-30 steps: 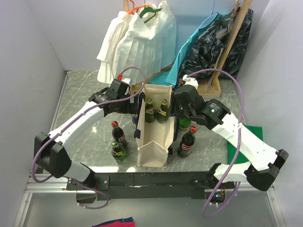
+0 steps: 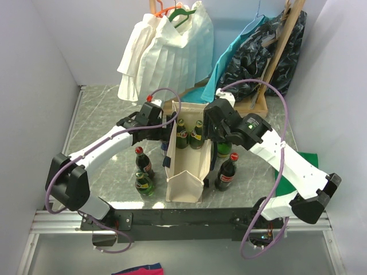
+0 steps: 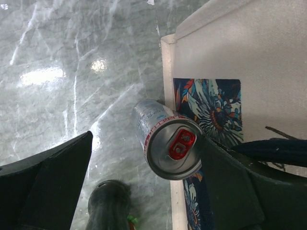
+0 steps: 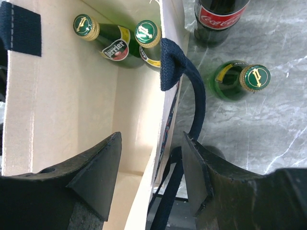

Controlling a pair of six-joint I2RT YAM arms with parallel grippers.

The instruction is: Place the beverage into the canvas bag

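The canvas bag (image 2: 189, 169) stands open in the middle of the table, with two green bottles (image 4: 117, 50) inside it. A silver can (image 3: 175, 146) with a red tab is outside the bag, close against its left wall. My left gripper is open above the can, which lies between its fingers and nearer the right one. Over the bag's right wall, my right gripper has its fingers apart, one on the inner side and one on the outer side. The wall passes between them, with a gap visible on the inner side.
Left of the bag stand a cola bottle (image 2: 144, 163) and a green bottle (image 2: 144, 183). On its right are another cola bottle (image 2: 225, 172) and a green bottle (image 4: 235, 80). A dark strap (image 4: 196, 96) hangs beside my right gripper's outer finger. Clothes (image 2: 172, 54) hang behind.
My left arm has shifted right and slightly toward the front, closer to the bag's left wall. The right arm has moved slightly left. The bag and bottles look unmoved.
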